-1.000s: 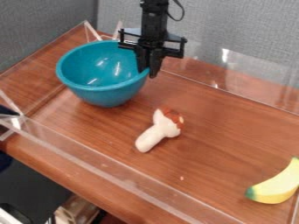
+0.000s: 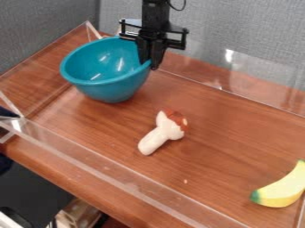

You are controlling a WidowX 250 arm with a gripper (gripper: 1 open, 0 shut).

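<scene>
My black gripper (image 2: 152, 49) is at the top of the camera view, shut on the right rim of a blue bowl (image 2: 98, 77) at the back left of the wooden table. A white toy mushroom with a mottled red-brown cap (image 2: 160, 137) lies in the middle of the table, apart from the bowl. A yellow banana (image 2: 281, 187) lies at the front right.
Clear low walls run along the table's edges, with grey panels behind and to the left. The right middle of the table is bare. A dark gap with some objects shows beyond the front left edge.
My gripper and the blue bowl have moved a little up in the view. The mushroom and banana have stayed where they were.
</scene>
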